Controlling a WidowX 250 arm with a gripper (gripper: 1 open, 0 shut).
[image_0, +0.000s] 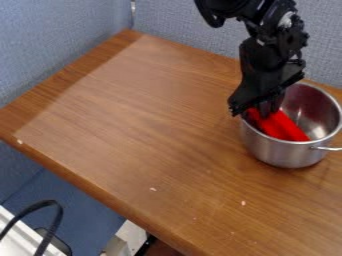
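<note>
A steel pot (302, 152) with a side handle stands at the right of the wooden table. Inside it lies a red object (282, 124). My black gripper (250, 105) reaches down from the top right to the pot's left rim, over the upper end of the red object; whether its fingers are open or shut on anything I cannot tell.
The left and middle of the table are clear apart from small specks. Blue padded walls border it at the back and left. A white item with a black cable (43, 210) sits below the table at the lower left.
</note>
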